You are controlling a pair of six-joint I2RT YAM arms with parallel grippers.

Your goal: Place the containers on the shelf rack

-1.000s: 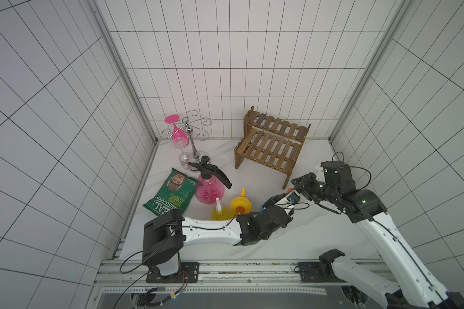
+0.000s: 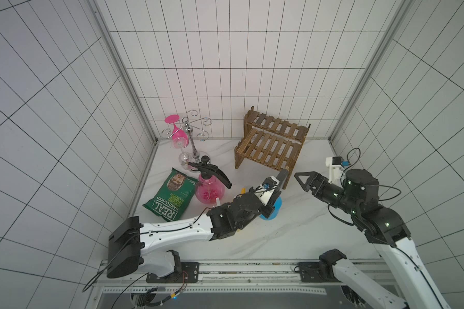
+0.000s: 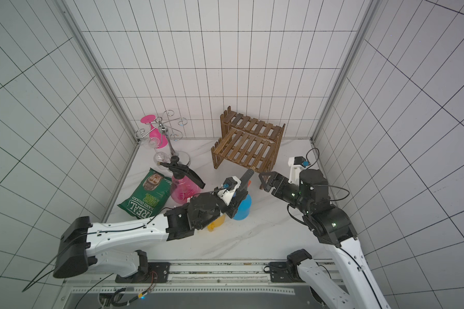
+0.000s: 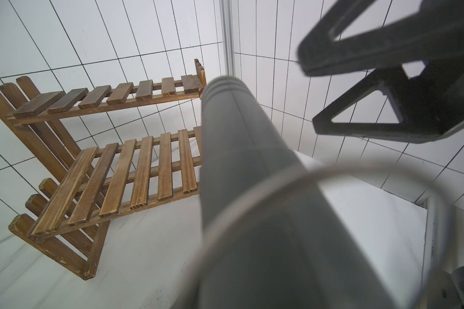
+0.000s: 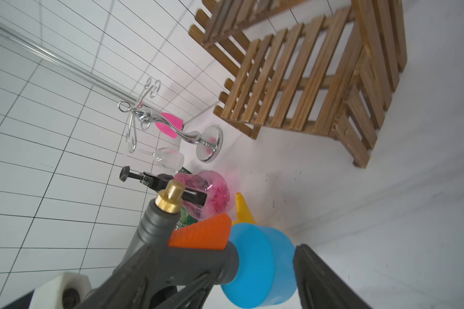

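Observation:
A blue can [image 3: 243, 207] with a grey spray head [image 3: 246, 178], orange trigger [image 5: 203, 231] and brass nozzle [image 5: 170, 194] hangs in front of the shelf, clear of its slats. My left gripper [image 2: 272, 202] is shut on it near the neck; the exact contact is hidden by the arm. In the left wrist view the grey head fills the middle. To the right, my right gripper [image 2: 300, 182] stands with its fingers apart and nothing between them. The wooden two-tier shelf [image 2: 270, 147] is at the back, its slats bare.
A pink bottle with black sprayer [image 2: 209, 189], a green snack bag [image 2: 172, 195] and a metal glass rack [image 2: 190, 136] with glasses stand on the left. Partly behind the left arm is a yellow item [image 3: 216, 222]. Table right of the shelf is clear.
My left arm has swung left, bringing the blue can with it and covering the yellow things. The right gripper has drawn away to the right, and its fingers have parted.

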